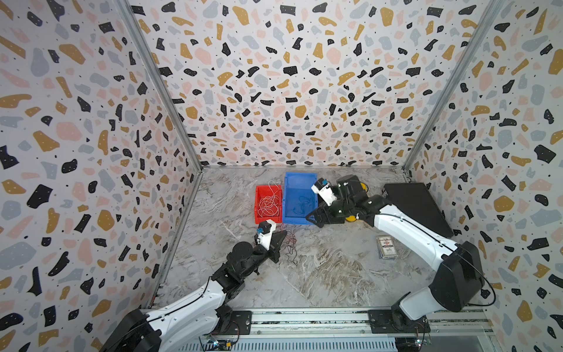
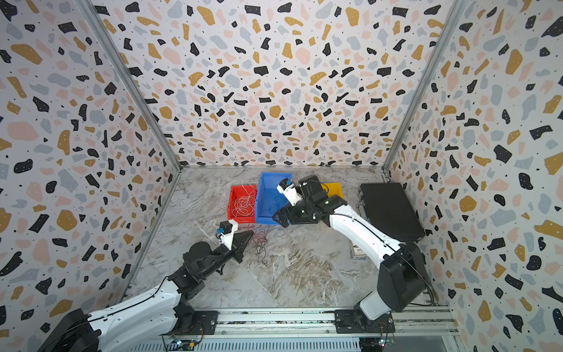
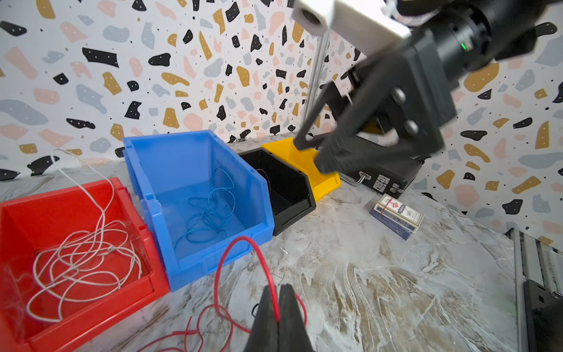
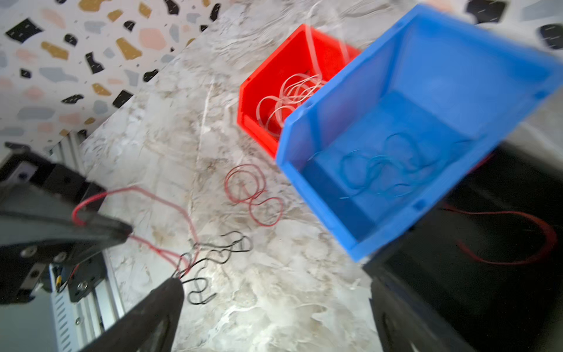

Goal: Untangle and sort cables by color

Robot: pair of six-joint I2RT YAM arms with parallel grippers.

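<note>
My left gripper is shut on a red cable (image 3: 262,258), which arches up from its fingertips and trails down to the table. In the right wrist view, more red cable (image 4: 246,190) lies in loops on the marble, while a black cable (image 4: 225,249) is tangled with the red strand hanging from the left gripper. Open and empty, my right gripper hangs above the table in front of the bins. White cable (image 3: 88,258) rests in the red bin (image 3: 155,267), blue cable (image 3: 208,214) in the blue bin (image 3: 170,243), and a red strand (image 4: 548,234) in the black bin (image 3: 300,205).
A yellow bin (image 3: 331,183) stands right of the black one and looks empty where visible. A card box (image 3: 397,214) and a black case (image 3: 384,161) sit farther right. The front middle of the table is clear. White cable (image 3: 85,190) sticks up over the red bin.
</note>
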